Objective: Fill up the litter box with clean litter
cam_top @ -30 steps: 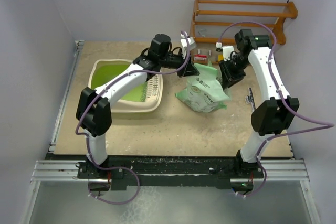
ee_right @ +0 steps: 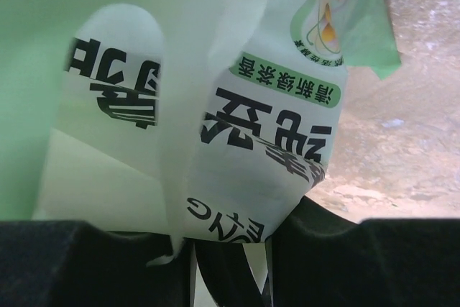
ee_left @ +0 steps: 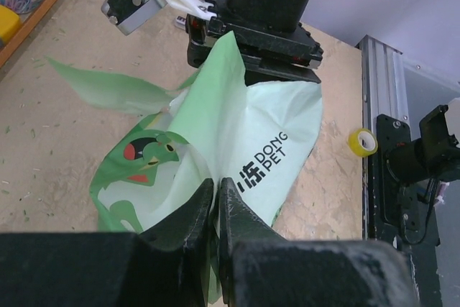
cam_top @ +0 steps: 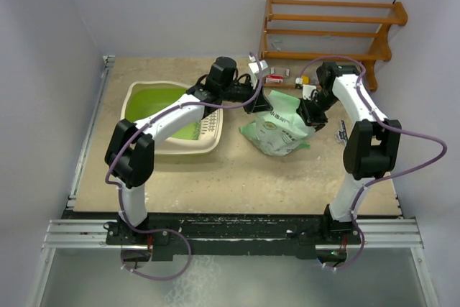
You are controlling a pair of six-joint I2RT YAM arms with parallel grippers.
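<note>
The green and white litter bag [cam_top: 277,131] stands on the table right of centre, its top pulled up and creased. My left gripper is shut on the bag's top edge, seen close in the left wrist view. On the bag's right side, my right gripper [cam_top: 312,116] is shut on its film; folded printed plastic [ee_right: 237,199] runs down between its fingers in the right wrist view. No litter shows outside the bag. The litter box [cam_top: 210,134], cream-rimmed with a green inside, sits to the left, partly covered by my left arm.
A wooden rack [cam_top: 330,18] stands at the back right, with small items near its foot. A yellow tape roll [ee_left: 362,142] lies on the table. The table's front middle [cam_top: 237,188] is clear.
Over the last second my right gripper has shifted slightly left and lower with the bag's right side. The left gripper has dipped a little, and the bag's top is more folded.
</note>
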